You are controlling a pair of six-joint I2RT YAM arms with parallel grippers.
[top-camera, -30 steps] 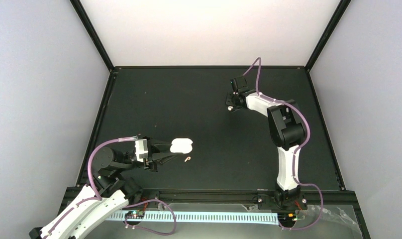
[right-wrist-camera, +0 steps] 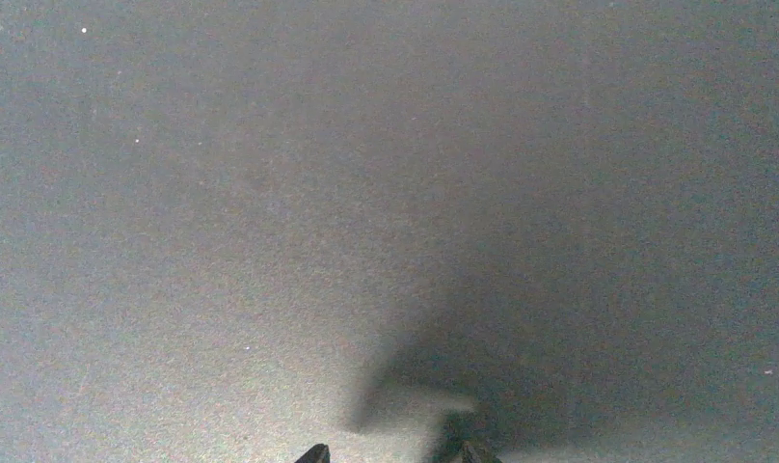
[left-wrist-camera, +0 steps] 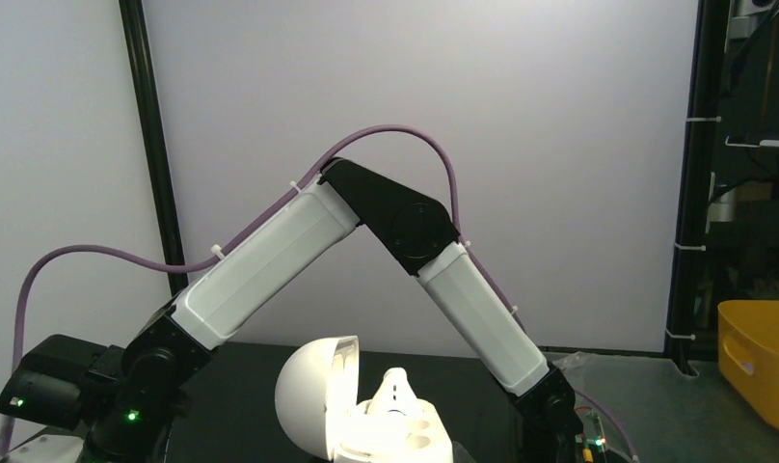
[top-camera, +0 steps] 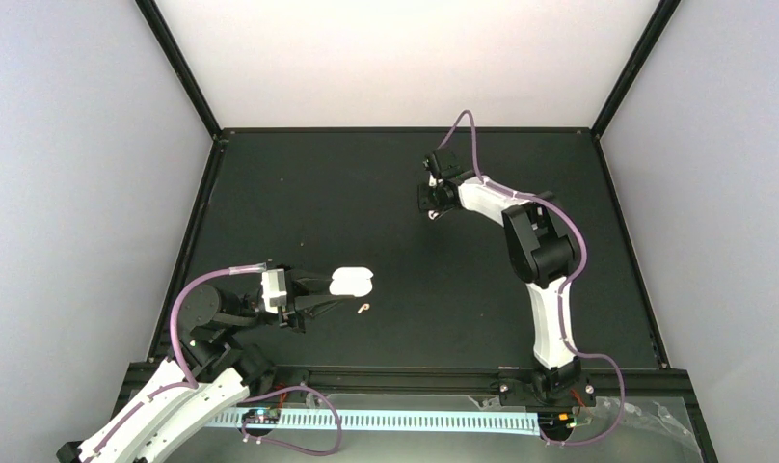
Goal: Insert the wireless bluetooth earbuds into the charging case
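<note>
In the top view, the white charging case [top-camera: 352, 281] is clasped by my left gripper [top-camera: 343, 286], shut on it above the near-left mat. Its lid stands open in the left wrist view, beside the base [left-wrist-camera: 390, 432] with its round hollows; a narrow white piece [left-wrist-camera: 396, 391] rises there, and I cannot tell whether it is an earbud. One small earbud [top-camera: 363, 309] lies on the mat near the case. My right gripper has its fingertips apart, with nothing seen between them. A tiny pale shape [top-camera: 434, 215] shows at that gripper, too small to identify.
The black mat [top-camera: 337, 203] is bare between the two arms, with pale walls around it. Beyond its near edge runs a white slotted strip [top-camera: 386, 421]. A yellow bin [left-wrist-camera: 762, 362] stands at the far right of the left wrist view.
My right gripper has shifted left and slightly toward the near side, with the pale shape moving along. The left arm, the case and the earbud on the mat stay put.
</note>
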